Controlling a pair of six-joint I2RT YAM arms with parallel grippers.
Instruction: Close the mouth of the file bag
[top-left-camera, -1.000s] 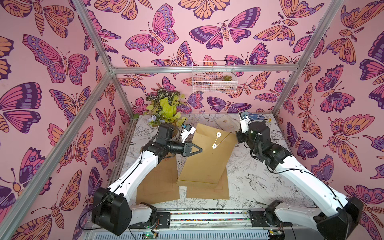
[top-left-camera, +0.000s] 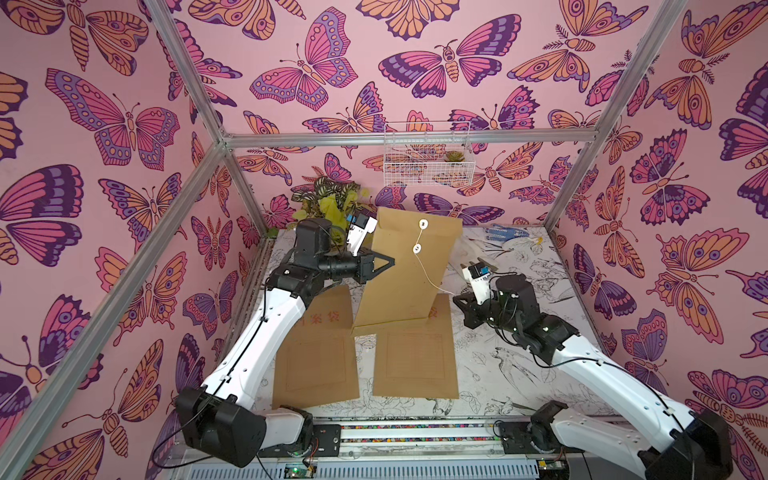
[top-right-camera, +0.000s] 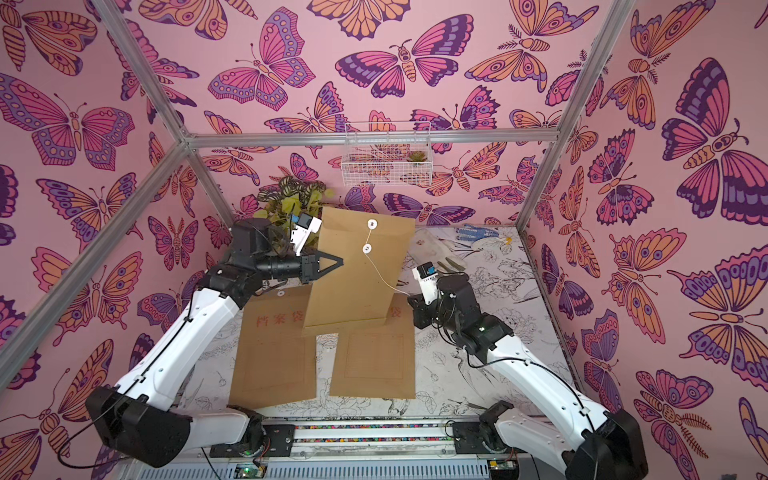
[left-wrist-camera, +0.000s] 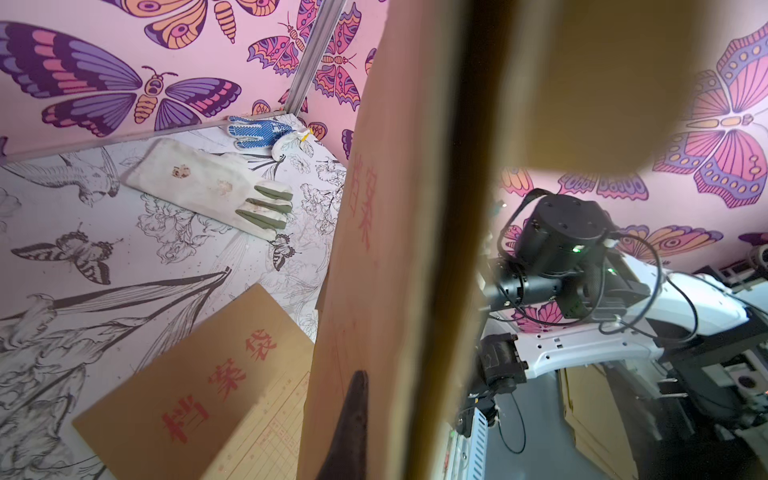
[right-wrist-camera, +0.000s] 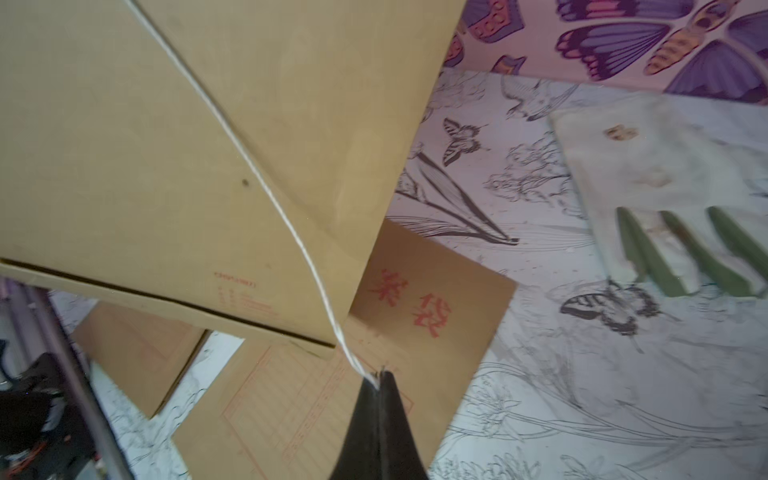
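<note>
A kraft file bag (top-left-camera: 400, 292) is raised upright in the middle in both top views, my left gripper (top-left-camera: 387, 262) shut on it. In the left wrist view its near face fills the middle, blurred. The flap's two white buttons (top-right-camera: 372, 224) sit near the top with string between them. The loose string (right-wrist-camera: 264, 184) runs in a slack curve down the bag to my right gripper, which is shut on it to the bag's lower right.
Two flat file bags (top-left-camera: 316, 360) lie at the front. A cloth glove (left-wrist-camera: 208, 188) and blue glove (left-wrist-camera: 256, 132) lie at the back right. A plant (top-right-camera: 296, 196) stands back left. The table's right side is fairly clear.
My left gripper has risen with the bag, which stands higher. My right gripper has come down and toward the front, so the string now slopes downward from the buttons.
</note>
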